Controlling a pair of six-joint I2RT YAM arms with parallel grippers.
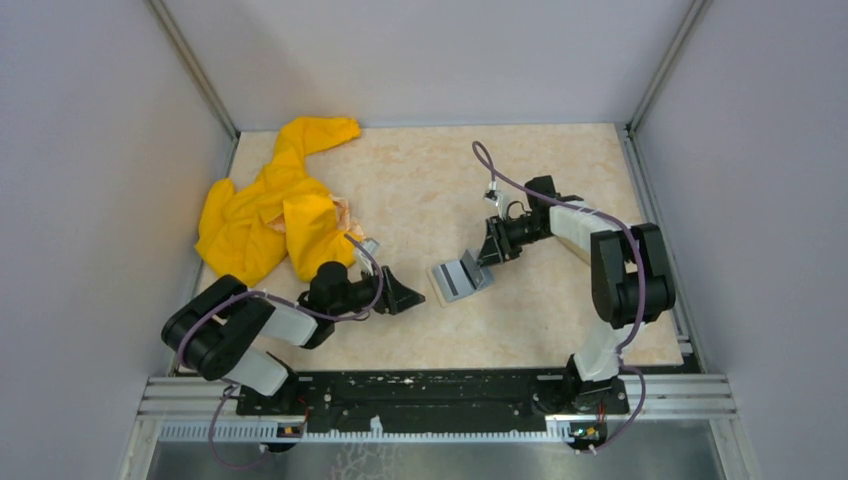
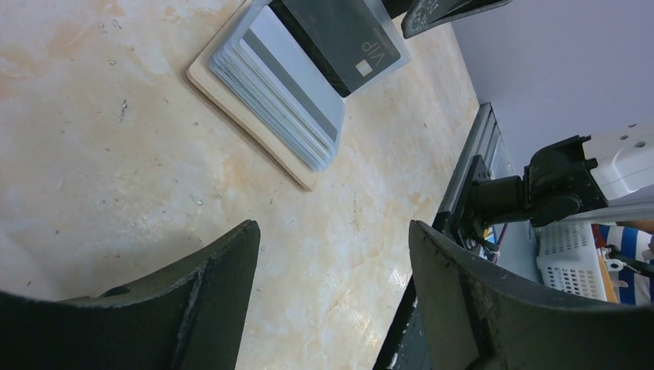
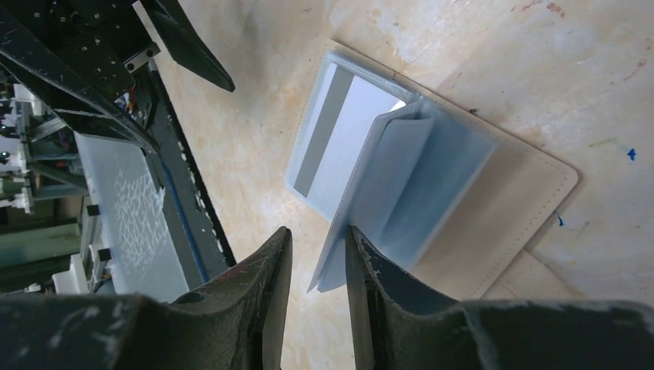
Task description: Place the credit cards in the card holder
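The card holder [image 1: 448, 282] lies open on the table: a beige cover with clear sleeves holding white striped cards [image 2: 285, 77] and a dark VIP card [image 2: 332, 38]. In the right wrist view a sleeve [image 3: 385, 185] stands raised, its edge at my right gripper's fingers, which are part open; whether it is held is unclear. My left gripper is open, left of the holder, with nothing between its fingers.
A crumpled yellow cloth [image 1: 250, 230] covers the back left of the table [image 1: 420, 180]. The middle back and the front around the holder are bare. A beige object [image 1: 575, 255] lies partly under the right arm.
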